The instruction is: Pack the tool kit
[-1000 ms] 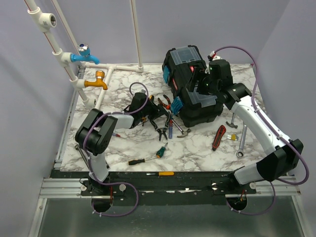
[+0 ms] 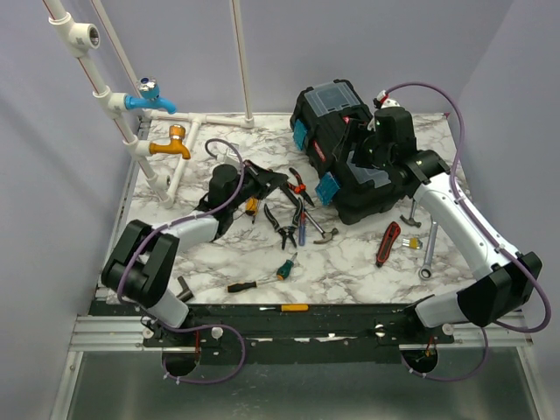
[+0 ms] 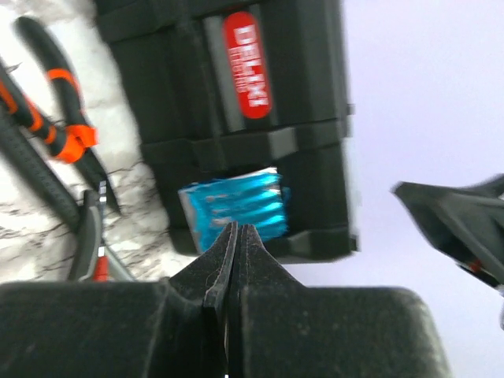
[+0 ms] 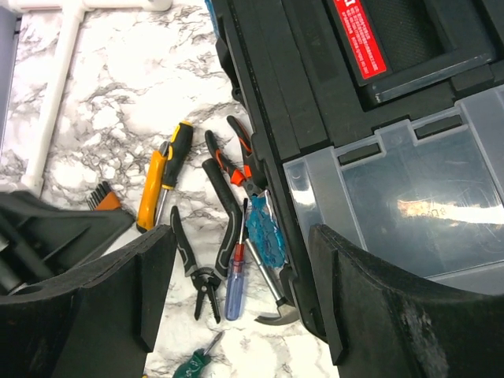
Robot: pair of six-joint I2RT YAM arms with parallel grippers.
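The black tool case [image 2: 337,157] lies tilted across the back of the table, with clear-lidded compartments on top. A blue latch [image 2: 327,188] stands out from its left side; in the left wrist view, this latch [image 3: 236,206] is just ahead of my fingertips. My left gripper [image 2: 282,178] is shut, with nothing showing between its fingers, and appears apart from the latch in the top view. Over the case top hangs my right gripper [image 2: 348,147]. In the right wrist view its fingers [image 4: 118,276] stand apart, the case's edge visible through the gap; whether they grip anything is unclear.
Left of the case lie several tools: pliers [image 4: 227,161], a blue-handled screwdriver [image 4: 235,287] and a small hammer [image 2: 327,236]. A red utility knife [image 2: 388,243] and a wrench [image 2: 429,249] lie at the right. White pipes with taps [image 2: 178,142] line the left side.
My left gripper has drawn back left. The blue latch shifted right and its angle changed. My right arm moved slightly to the right over the case.
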